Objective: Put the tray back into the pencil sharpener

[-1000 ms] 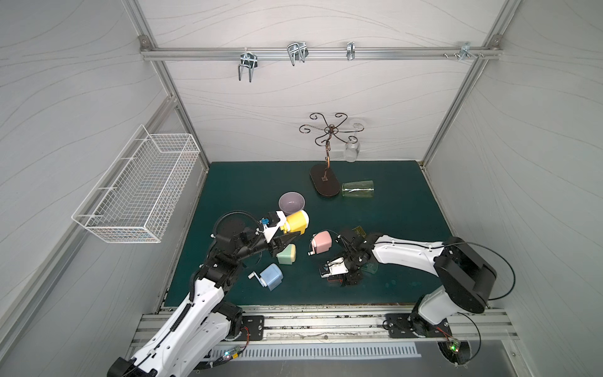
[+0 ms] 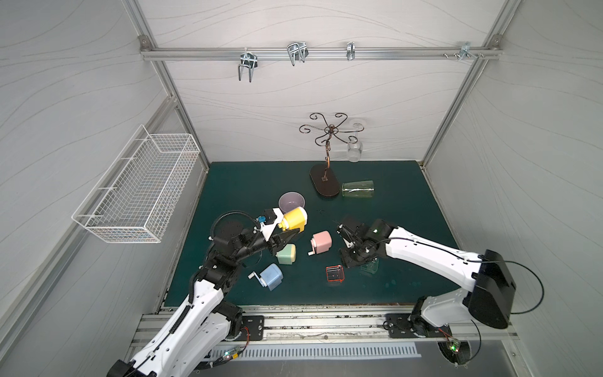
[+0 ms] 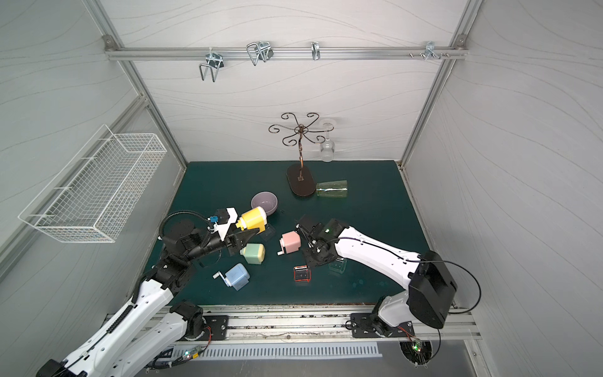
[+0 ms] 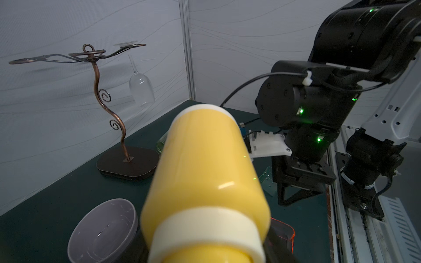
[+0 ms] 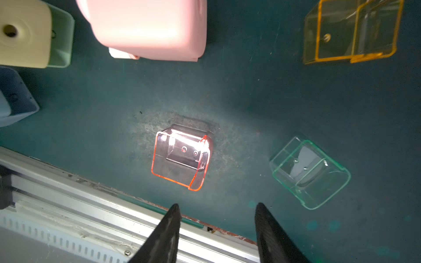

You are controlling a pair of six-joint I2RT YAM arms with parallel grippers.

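Note:
The yellow pencil sharpener [image 4: 206,166] is held up off the table, tilted, with my left gripper [image 2: 286,230] shut on it. It fills the middle of the left wrist view, mostly hiding the fingers. Three clear trays lie loose on the table in the right wrist view: an orange-yellow-rimmed tray [image 5: 319,39] at the top right, a red-rimmed tray [image 5: 182,162] left of centre and a green-rimmed tray [image 5: 307,175] to the right. Above the table, my right gripper is open, its fingers apart and empty.
Pink [image 2: 321,242], green [image 2: 286,254] and blue [image 2: 270,275] sharpeners stand on the table between the arms. Behind them are a purple bowl [image 2: 291,202], a metal stand [image 2: 324,180] with a hanging glass, and a lying green glass [image 2: 358,189]. The table's right rear is clear.
My right arm has swung up and away from the red-rimmed tray, which is uncovered now and still on the table. The left gripper with the yellow sharpener has shifted only slightly.

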